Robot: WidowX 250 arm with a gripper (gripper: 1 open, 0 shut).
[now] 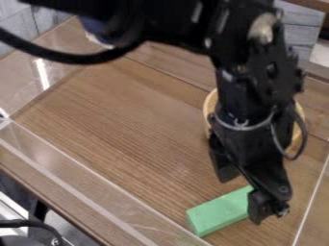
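Note:
My black gripper [244, 183] hangs over the near right of the wooden table, open, its fingers low above a mint-green block [214, 217]. The block lies flat, its right end hidden behind the gripper; whether they touch I cannot tell.
A round tan wooden bowl [294, 137] sits behind the gripper, mostly hidden by it. The left and middle of the table [110, 130] are bare. Clear low edges run along the left side.

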